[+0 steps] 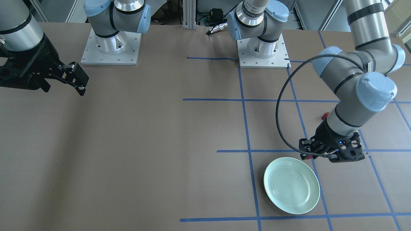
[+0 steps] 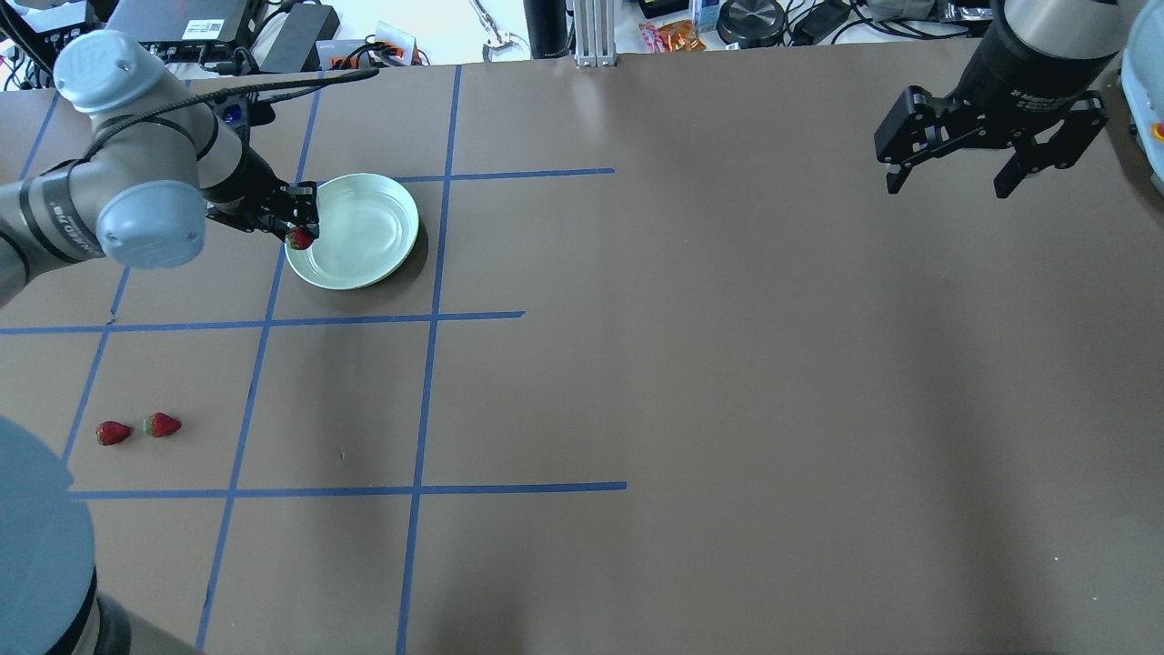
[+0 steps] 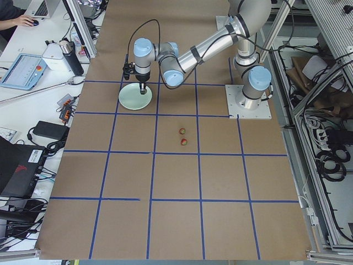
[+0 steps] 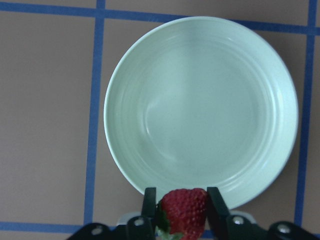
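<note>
My gripper is shut on a strawberry (image 4: 182, 215), red with green leaves, held at the near edge of a pale mint plate (image 4: 200, 110). The top view shows the gripper (image 2: 300, 227) and held strawberry above the left rim of the plate (image 2: 360, 235); in the front view the plate (image 1: 291, 185) lies below them. Two more strawberries (image 2: 162, 425) lie on the taped table, apart from the plate, with the arm mostly hiding them in the front view.
Another arm's black gripper (image 2: 988, 136) hangs at the top right of the top view. Other arm bases (image 1: 263, 54) stand at the back of the table. The middle of the table is bare.
</note>
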